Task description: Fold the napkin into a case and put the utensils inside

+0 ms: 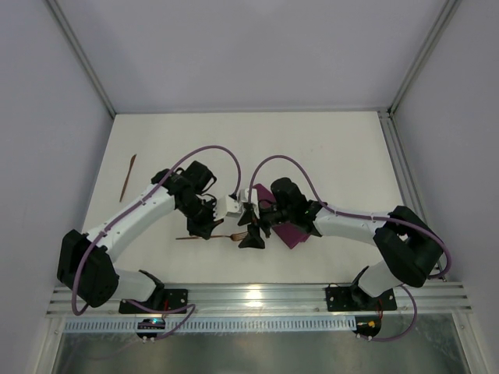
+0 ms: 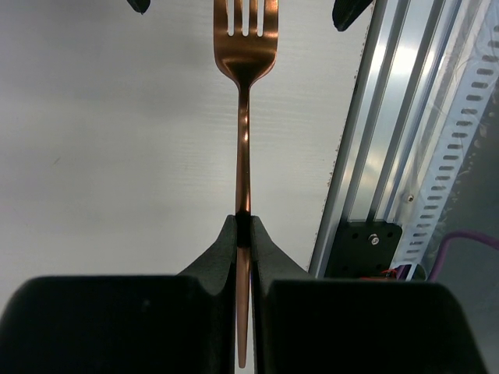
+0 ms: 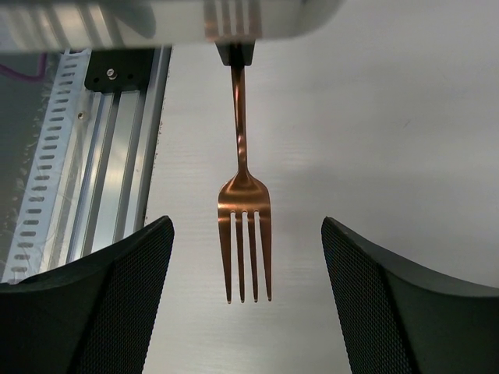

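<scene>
A copper fork (image 2: 243, 156) is gripped by its handle in my left gripper, whose fingers are closed with the handle between them. In the top view the fork (image 1: 238, 235) lies crosswise between the two arms, tines to the right. My right gripper stands open, one finger (image 3: 125, 280) on each side of the fork's tines (image 3: 248, 253) and clear of them. The dark red napkin (image 1: 290, 235) lies under the right arm, which hides part of it. Another copper utensil (image 1: 128, 179) rests at the table's left.
Both arms nearly meet at the table's middle, with little room between the grippers. The white table (image 1: 312, 140) is bare at the back and the right. A metal rail (image 1: 249, 294) runs along the front edge.
</scene>
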